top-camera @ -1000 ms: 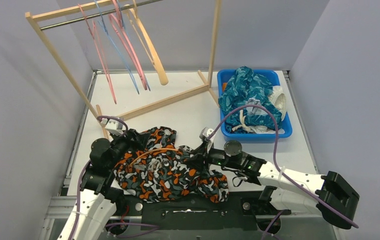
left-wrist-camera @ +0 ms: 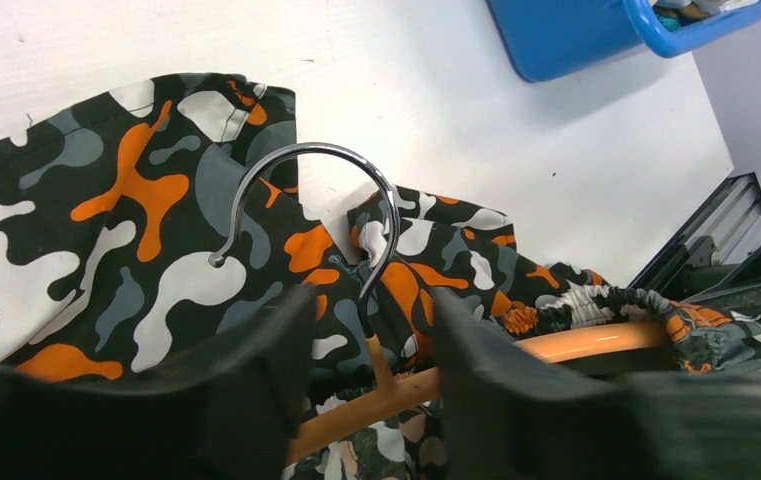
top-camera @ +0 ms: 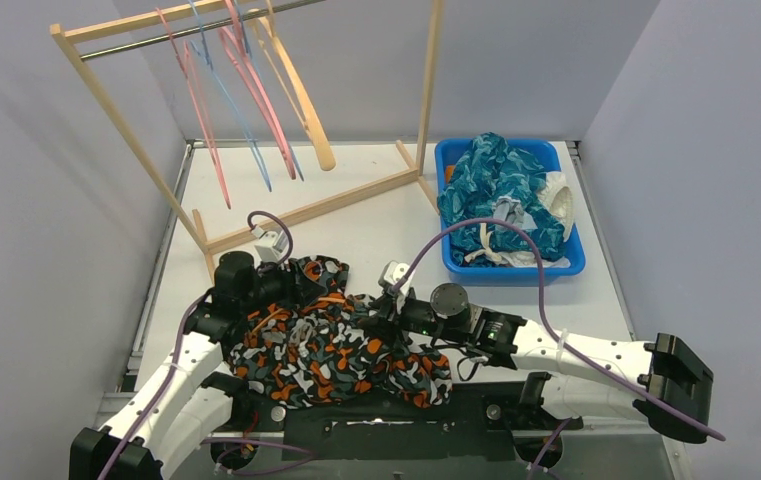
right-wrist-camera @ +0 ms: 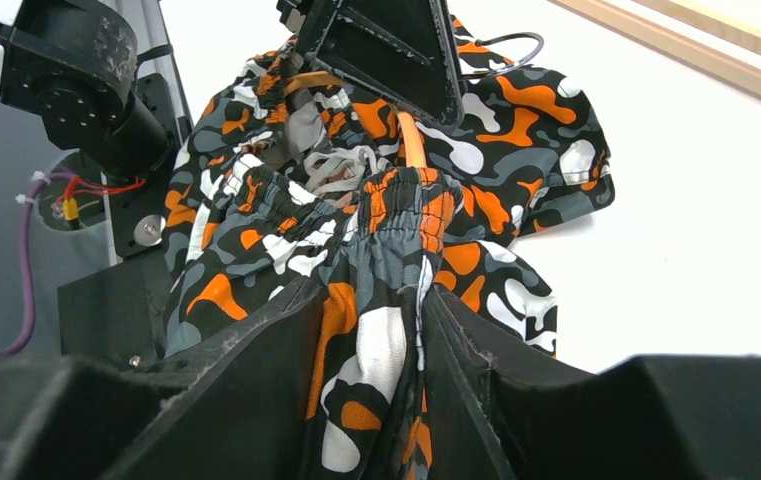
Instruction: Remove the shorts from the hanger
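Camouflage shorts (top-camera: 301,350) in black, orange, white and grey lie bunched at the table's front. A wooden hanger (left-wrist-camera: 361,412) with a metal hook (left-wrist-camera: 329,149) is in them, one end of its bar inside the elastic waistband (left-wrist-camera: 596,302). In the left wrist view, my left gripper stands partly open, its blurred fingers (left-wrist-camera: 281,345) either side of the hanger's neck with gaps between. My right gripper is shut on a gathered fold of the shorts below the waistband. The bar's far end is hidden by cloth.
A wooden rack (top-camera: 316,207) stands behind, with pink hangers (top-camera: 256,90), blue hangers and a wooden hanger (top-camera: 301,95) on its rail. A blue bin (top-camera: 511,277) with clothes is at the back right. White table shows between rack and bin.
My left gripper has come right, from the shorts' left edge to over the hanger's neck. Slightly to the left, my right gripper has shifted with the cloth.
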